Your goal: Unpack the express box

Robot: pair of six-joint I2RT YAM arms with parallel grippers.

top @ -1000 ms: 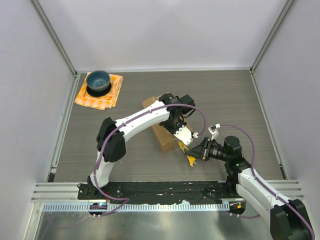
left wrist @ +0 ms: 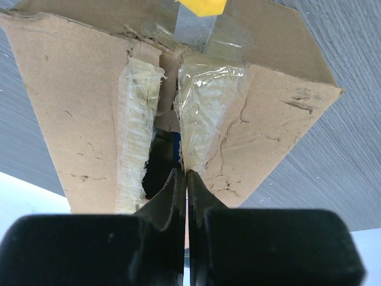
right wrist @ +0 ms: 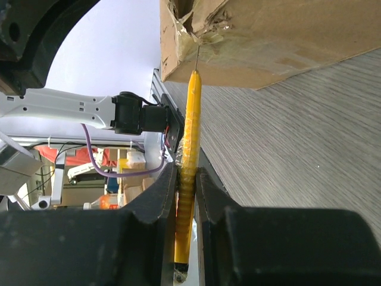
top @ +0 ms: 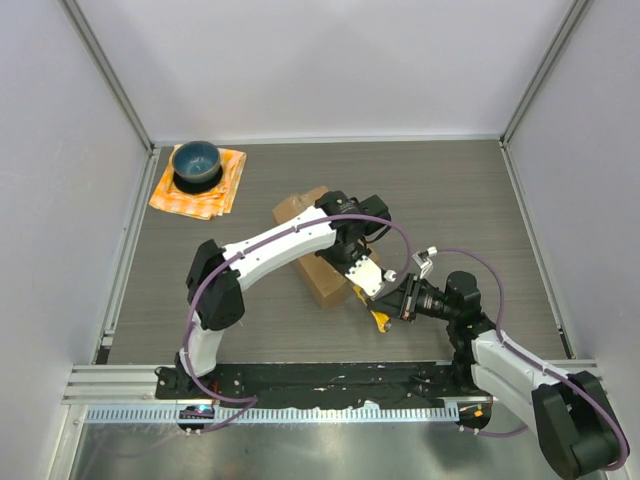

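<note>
The brown cardboard box (top: pixel 320 283) lies tilted on the table, partly covered by my left arm in the top view. Its taped top is slit along the middle. In the left wrist view, my left gripper is shut on the edge of a taped flap (left wrist: pixel 208 107) beside the slit. Something dark (left wrist: pixel 159 161) shows inside through the gap. My right gripper is shut on a yellow cutter (right wrist: pixel 191 125), whose thin blade (right wrist: pixel 197 58) reaches the box's taped end. The left wrist view also shows this blade against the tape at the end edge.
A blue bowl (top: pixel 197 161) stands on a dark round base over an orange checked cloth (top: pixel 230 180) at the back left. Bare table (top: pixel 450 190) lies at the back right. Both arms are close together over the box.
The box and my left arm have shifted slightly to the left in the top view. My right gripper has stayed nearly still with the cutter in it.
</note>
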